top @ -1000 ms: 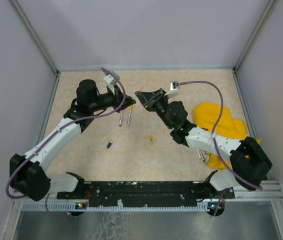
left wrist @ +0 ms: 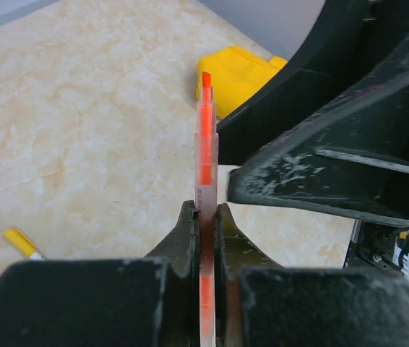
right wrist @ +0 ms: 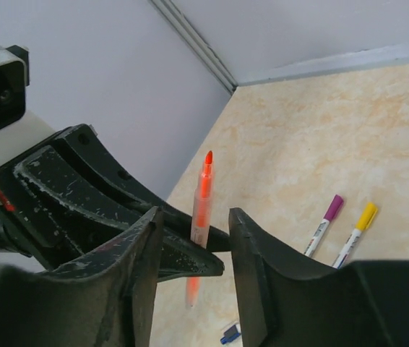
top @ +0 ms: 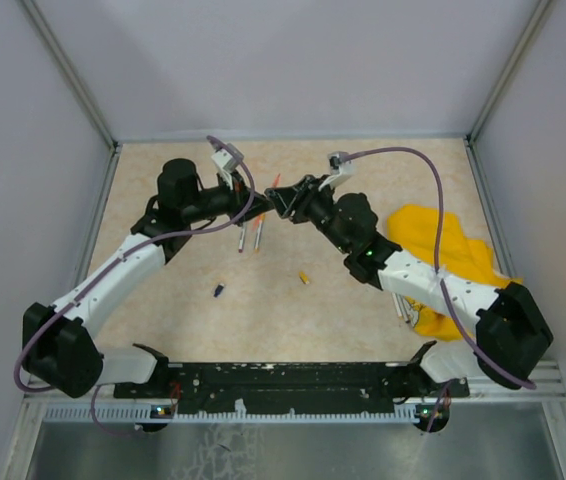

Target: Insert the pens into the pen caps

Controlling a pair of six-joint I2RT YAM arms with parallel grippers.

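An orange pen with a clear body stands upright, its narrow orange tip upward. My left gripper is shut on it around the middle, and orange also shows lower down. In the right wrist view the same pen appears between the spread fingers of my right gripper, which is partly open; contact cannot be made out. Both grippers meet above the table in the top view. A purple-ended pen and a yellow-ended pen lie side by side. A short yellow-orange piece and a dark blue piece lie nearer the front.
A yellow cloth bag lies at the right, with white sticks beside it. Bare table stretches across the front middle. Dark equipment lines the front edge.
The right gripper has shifted slightly and its fingers look differently spread around the pen. My left arm has moved only a little. The loose pieces lie where they were.
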